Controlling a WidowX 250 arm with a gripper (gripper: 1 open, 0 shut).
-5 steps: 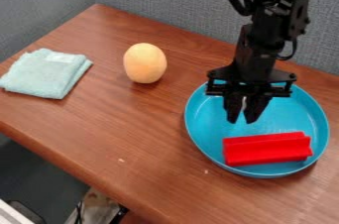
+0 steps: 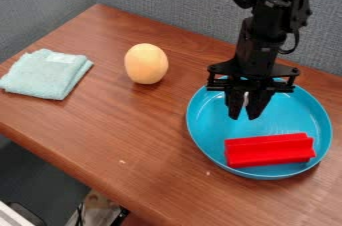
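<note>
My black gripper (image 2: pixel 245 101) hangs over the back part of a blue round plate (image 2: pixel 207 128), its fingers pointing down. Whether anything is held between the fingertips is hard to tell; they look close together. A red bar-shaped block (image 2: pixel 269 150) lies on the front part of the plate, apart from the fingers.
An egg-shaped yellowish object (image 2: pixel 146 63) stands at the middle back of the wooden table (image 2: pixel 127 145). A folded pale mint cloth (image 2: pixel 47 76) lies at the left. The front middle of the table is clear. Grey panels border the back.
The gripper has risen slightly over the last second. The plate and the other objects look unmoved.
</note>
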